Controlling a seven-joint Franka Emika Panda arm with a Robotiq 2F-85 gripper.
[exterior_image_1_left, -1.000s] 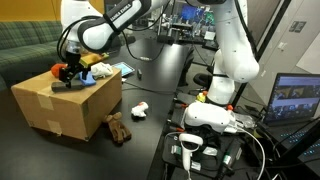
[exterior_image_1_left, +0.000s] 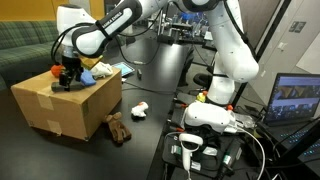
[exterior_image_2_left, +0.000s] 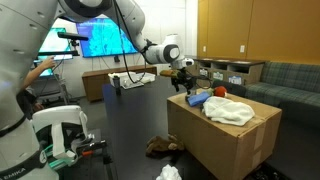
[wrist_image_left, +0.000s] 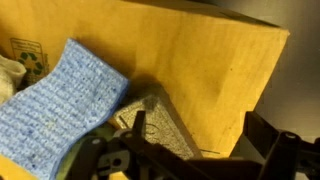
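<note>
My gripper (exterior_image_1_left: 67, 77) is over the near-left part of a brown cardboard box (exterior_image_1_left: 50, 112). In the wrist view its dark fingers (wrist_image_left: 258, 130) stand wide apart, so the gripper is open. A grey-green block-like item (wrist_image_left: 165, 118) with dark markings lies on the box top, partly hidden by the gripper, beside the left finger. Whether a finger touches it I cannot tell. Next to it is a folded light-blue cloth (wrist_image_left: 65, 105), also seen in the second exterior view as a blue bundle (exterior_image_2_left: 199, 98).
A red ball (exterior_image_2_left: 220, 91) and a white cloth (exterior_image_2_left: 230, 110) share the box top. A brown plush toy (exterior_image_1_left: 118, 128) and a small white object (exterior_image_1_left: 140, 110) lie on the dark table in front. The box top's right side is bare in the wrist view.
The arm's wrist has shifted slightly left and down in the first exterior view. My gripper remains over the same part of the box, and the other things look unmoved.
</note>
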